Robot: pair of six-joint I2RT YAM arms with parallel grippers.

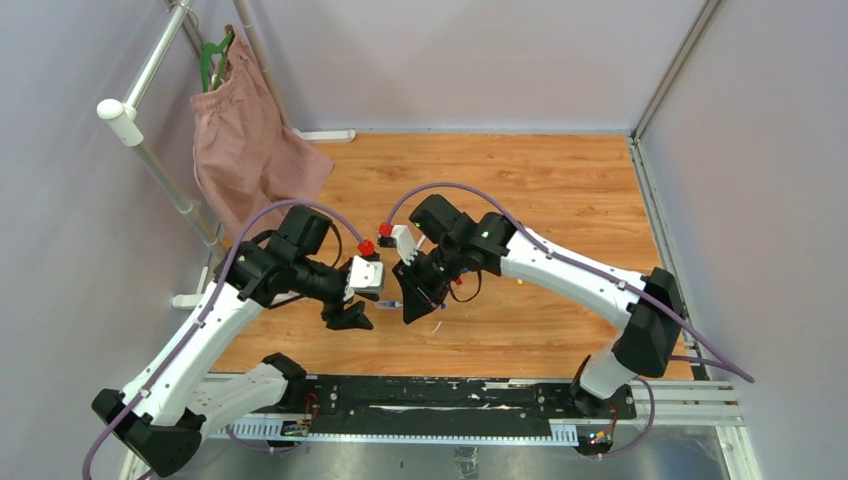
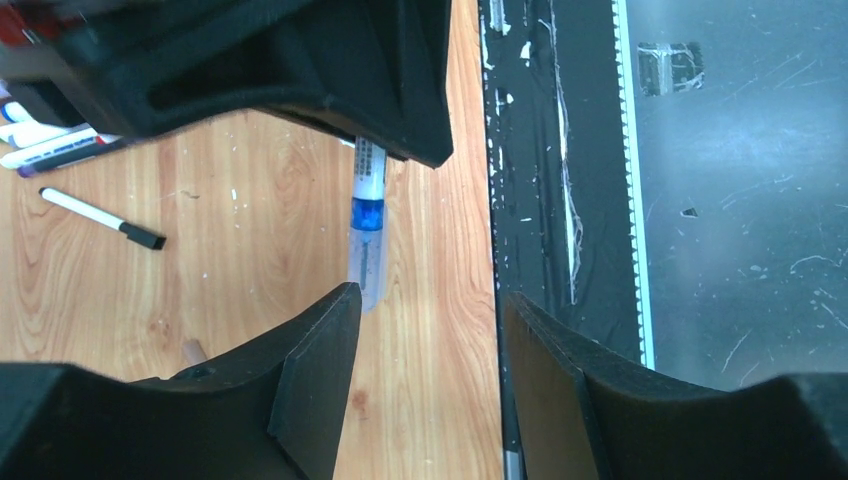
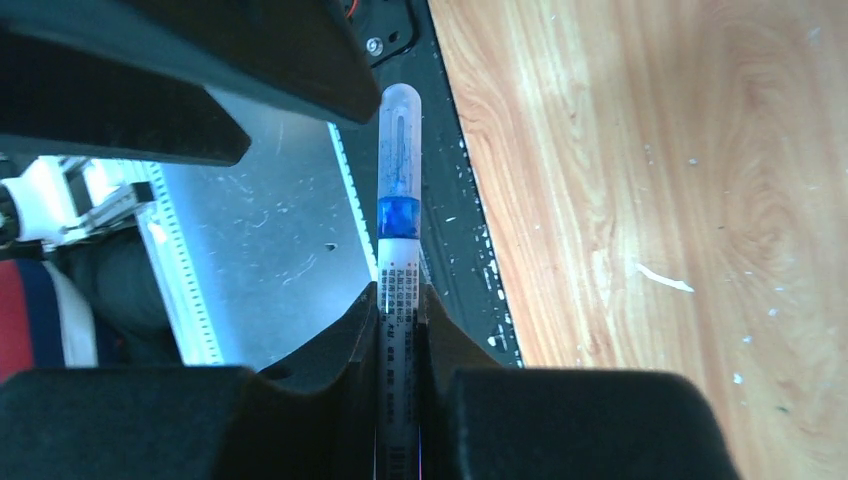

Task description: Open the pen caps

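A pen [image 3: 398, 270] with a white printed barrel, blue band and clear rounded cap [image 3: 400, 130] points out from my right gripper, which is shut on the barrel. In the left wrist view the clear cap [image 2: 367, 265] hangs from the right gripper's dark fingers, its end close to the tip of one left finger. My left gripper is open with a gap between its fingers, and the cap lies toward one side of that gap. Whether cap and finger touch I cannot tell. From above, the left gripper [image 1: 368, 312] and right gripper [image 1: 402, 300] face each other closely.
A black-capped marker [image 2: 95, 214] lies alone on the wooden table [image 1: 540, 330], and several more pens [image 2: 50, 145] are bunched beyond it. Pink cloth [image 1: 245, 135] hangs from a rack at the left. The table's front right is mostly clear.
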